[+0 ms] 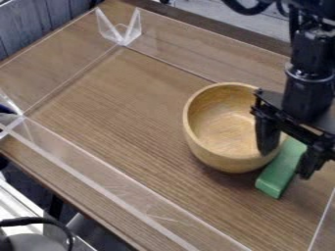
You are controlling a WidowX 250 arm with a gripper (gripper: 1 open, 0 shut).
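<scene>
A pale wooden bowl (215, 127) sits right of centre on the wooden table. A green block (280, 175) lies just to its lower right. My black gripper (288, 149) hangs at the right, low over the bowl's right edge and the green block, open, its fingers partly covering both. Whether it touches either is unclear.
The table (118, 108) is clear to the left of the bowl. Clear plastic pieces stand along the left and back edges. A dark cable lies at the lower left, off the table.
</scene>
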